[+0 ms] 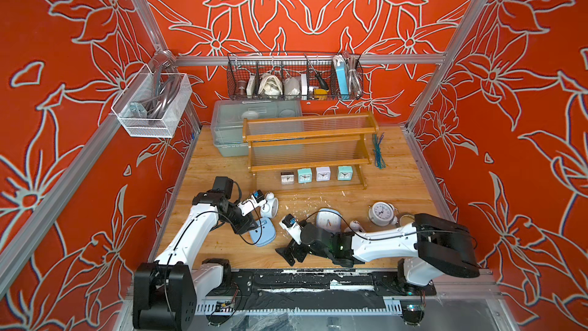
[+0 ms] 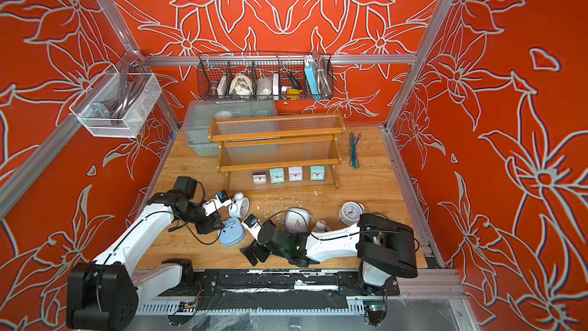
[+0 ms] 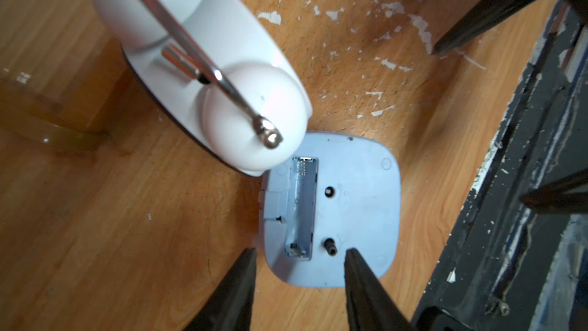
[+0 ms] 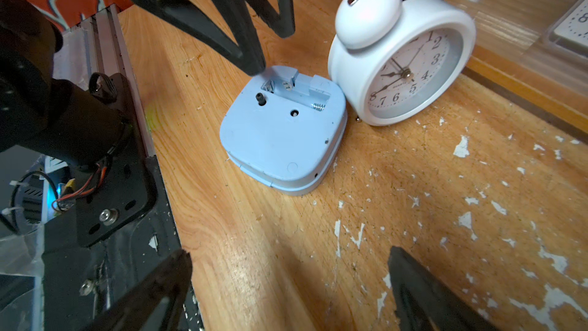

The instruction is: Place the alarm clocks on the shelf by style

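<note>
A light blue rounded-square alarm clock [image 3: 361, 208] lies face down, its empty battery slot up. My left gripper is at its edge, fingers apart in a narrow gap, with nothing visibly gripped. In the right wrist view one left fingertip [image 4: 254, 64] is close to the clock's corner; contact is unclear. A white twin-bell clock [image 4: 392, 67] stands upright beside the blue one. My right gripper is wide open over bare wood. The wooden shelf [image 1: 309, 142] carries several small square clocks, including a mint one [image 1: 344, 173], on its lowest level.
A white rounded clock [image 1: 329, 219] lies beyond the right arm, with a small pale clock [image 1: 356, 226] beside it. Another white twin-bell clock [image 1: 381, 213] is farther right. Behind the shelf's left end sits a clear bin [image 1: 229, 125]. The shelf's upper levels look empty.
</note>
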